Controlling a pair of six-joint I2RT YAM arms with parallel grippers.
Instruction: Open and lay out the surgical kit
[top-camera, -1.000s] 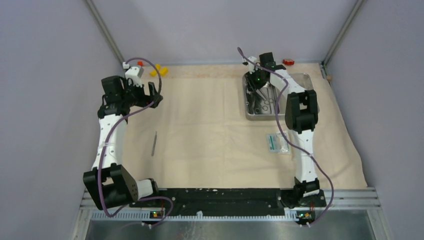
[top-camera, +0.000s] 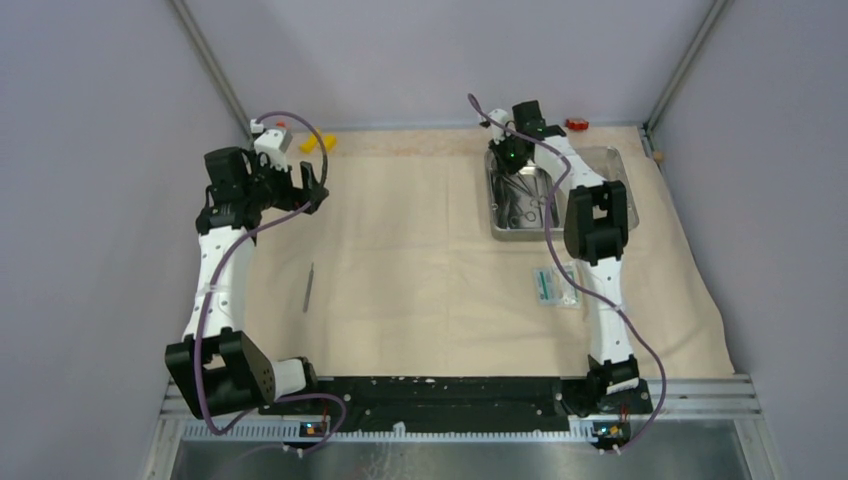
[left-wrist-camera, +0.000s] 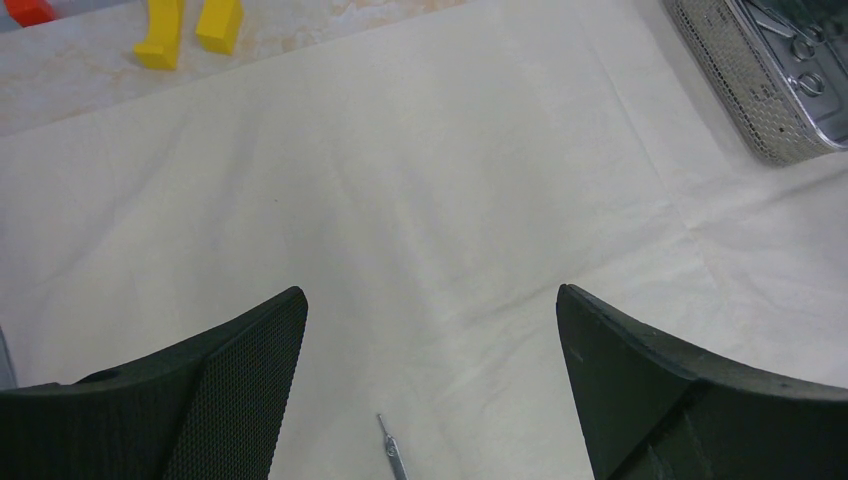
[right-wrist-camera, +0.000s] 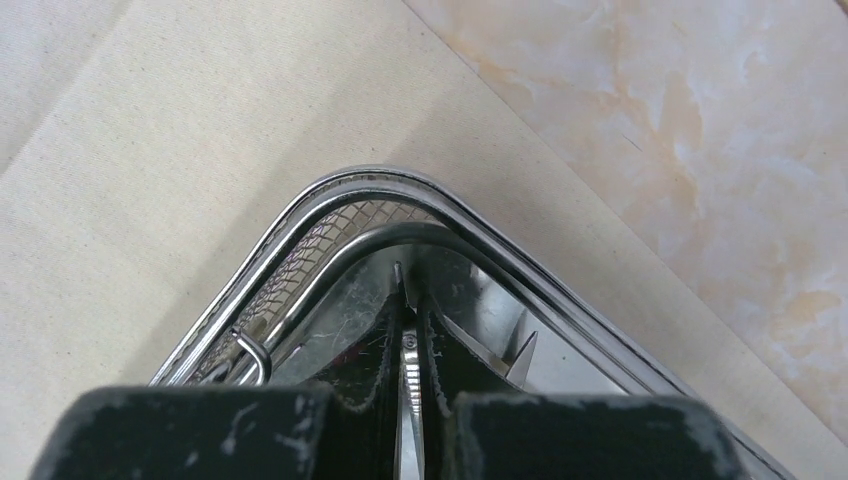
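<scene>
A metal mesh tray (top-camera: 520, 235) stands at the back right with several instruments inside, among them ring-handled ones (top-camera: 530, 212). Over its back left corner my right gripper points down, its fingers shut. A silver instrument (right-wrist-camera: 410, 350) shows in the narrow slit between the fingers; whether it is gripped or lies beneath them is not clear. On the left, my left gripper hangs wide open above the cloth, empty. A slim metal handle (top-camera: 308, 288) lies alone on the left of the cloth; its thin tip (left-wrist-camera: 383, 425) appears in the left wrist view.
A clear packet (top-camera: 556, 286) lies in front of the tray, partly behind the right arm. Yellow pieces (top-camera: 318, 142) sit at the back left and a red item (top-camera: 577, 124) behind the tray. The cloth's middle (top-camera: 410, 260) is bare.
My right gripper has shifted slightly left over the tray's back left corner. The left gripper has moved a little to the right. The handle on the cloth and the packet have stayed put.
</scene>
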